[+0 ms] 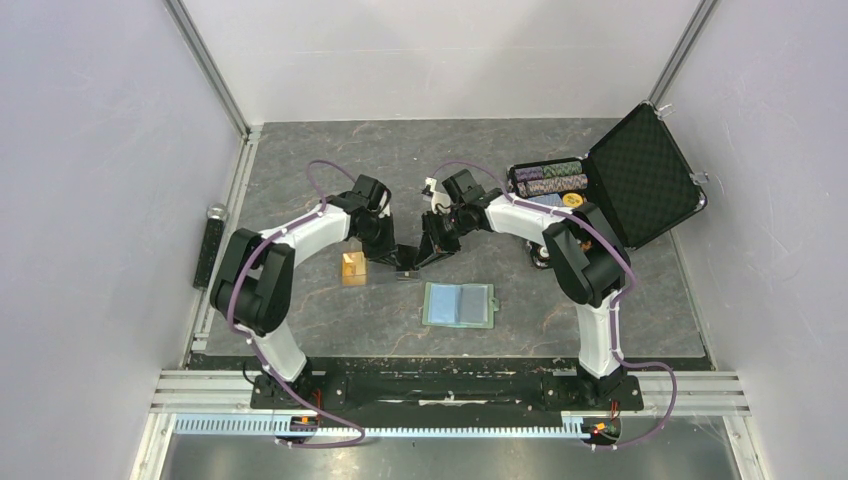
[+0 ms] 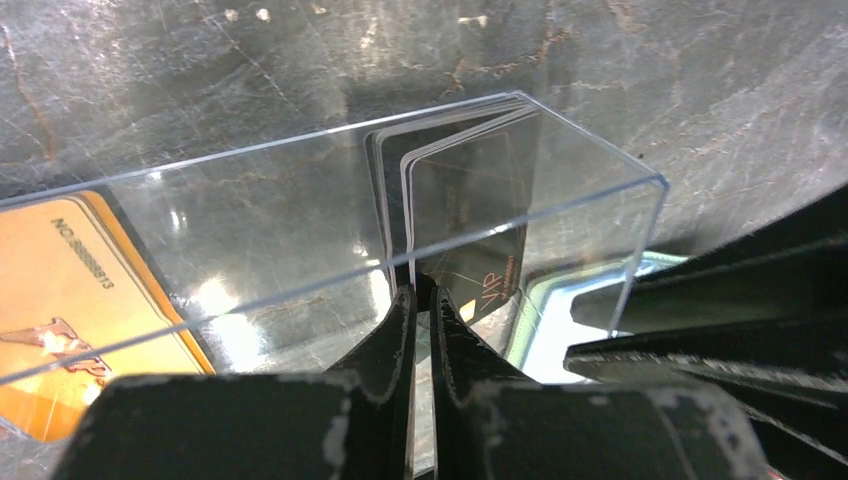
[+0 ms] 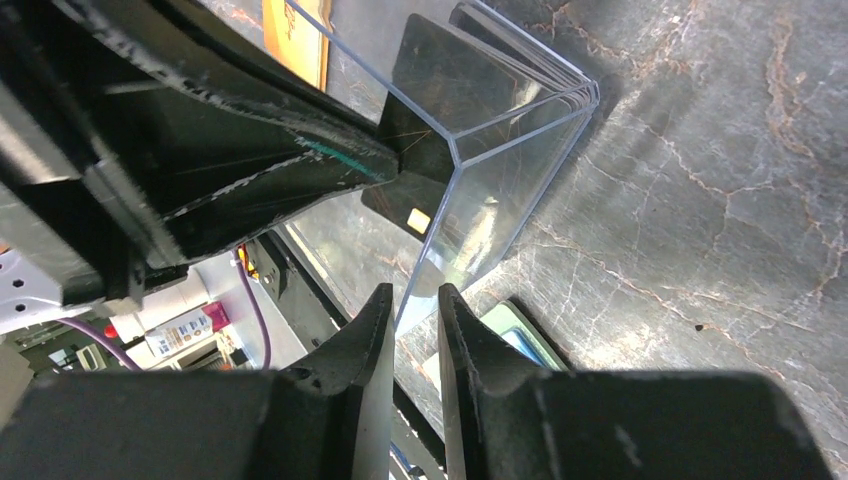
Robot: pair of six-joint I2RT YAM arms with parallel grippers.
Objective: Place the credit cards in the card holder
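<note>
A clear acrylic card holder (image 2: 250,240) lies between my grippers. Black cards (image 2: 470,180) are in its right part, and orange cards (image 2: 70,280) are at its left. In the left wrist view my left gripper has its fingertips close together at the black cards; whether it grips one is unclear. My right gripper points at the holder's end wall in the right wrist view, fingertips a narrow way apart. Each gripper partly hides the holder from the other's side.
A green tray (image 1: 460,305) with blue and grey card stacks lies in front. An open case (image 1: 550,176) with chips is at the back right, and a black cylinder (image 1: 212,245) at the far left. The back middle of the table is clear.
</note>
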